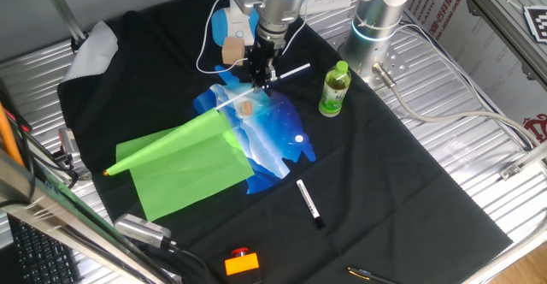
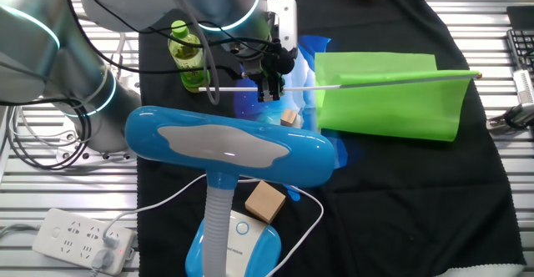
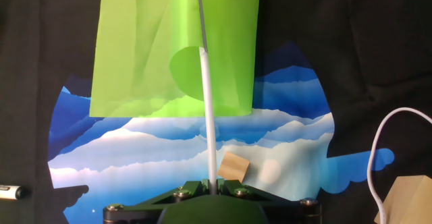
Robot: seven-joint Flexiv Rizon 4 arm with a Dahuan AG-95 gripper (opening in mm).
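Note:
A green flag (image 1: 192, 168) on a white pole (image 3: 208, 116) is the thing at my gripper (image 1: 264, 77). The pole passes between the fingers, and the gripper is shut on it. One end of the pole sticks out past the fingers toward the bottle in both exterior views. The green cloth (image 2: 384, 102) stretches away from the gripper, partly over a blue cloud-patterned sheet (image 3: 169, 143). A small wooden block (image 3: 233, 166) sits on that sheet close to the fingers. Whether the pole touches the sheet, I cannot tell.
A green-capped bottle (image 1: 334, 90) stands beside the pole's free end. A blue-and-white lamp (image 2: 229, 148), its white cable and a larger wooden block (image 2: 264, 202) are near the arm. A marker (image 1: 310, 203) lies on the black cloth, whose right part is mostly clear.

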